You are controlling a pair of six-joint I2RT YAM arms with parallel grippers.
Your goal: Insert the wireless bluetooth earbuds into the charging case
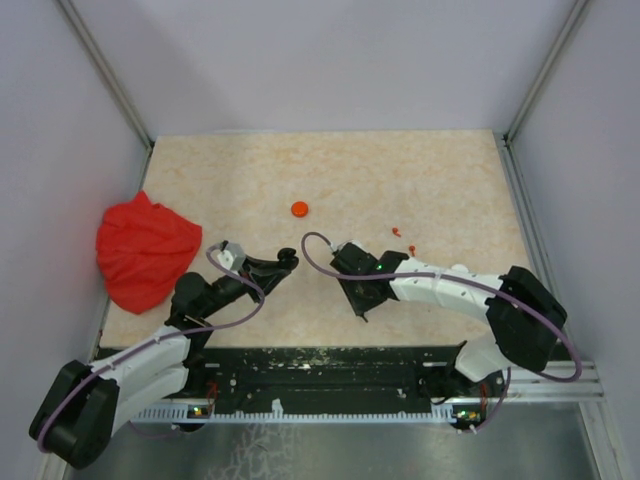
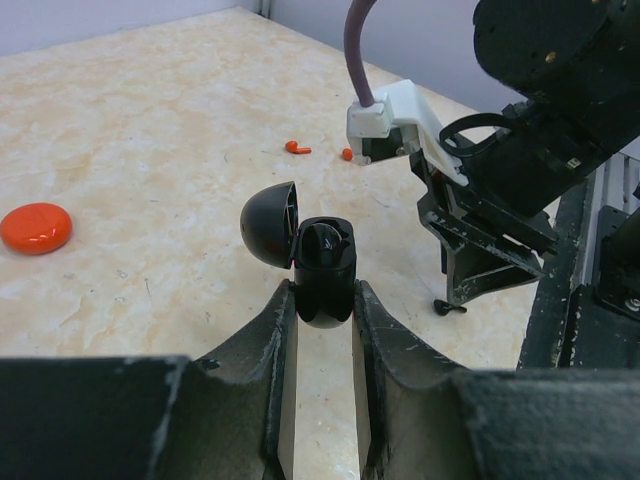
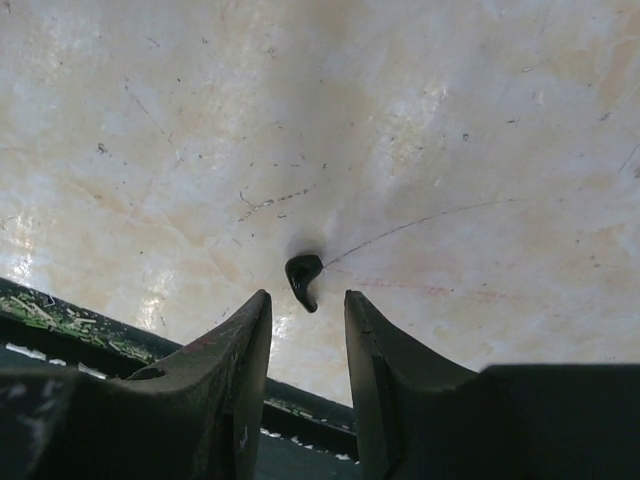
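Observation:
My left gripper is shut on the black charging case (image 2: pixel 325 270), held above the table with its lid (image 2: pixel 269 226) flipped up. Inside the case a rounded dark shape shows, but I cannot tell whether it is an earbud. The black earbud (image 3: pixel 303 272) lies loose on the table near its front edge, stem toward that edge in the right wrist view. Over it hovers my right gripper, open, its two fingers apart and nothing gripped. In the top view the earbud (image 1: pixel 364 319) shows just by the right fingertips.
An orange-red round case (image 1: pixel 300 209) sits mid-table, with two small red earbuds (image 1: pixel 396 232) farther right. Red cloth (image 1: pixel 148 250) covers the left side. A dark gap (image 1: pixel 330 375) runs along the front edge, close to the earbud. The back of the table is clear.

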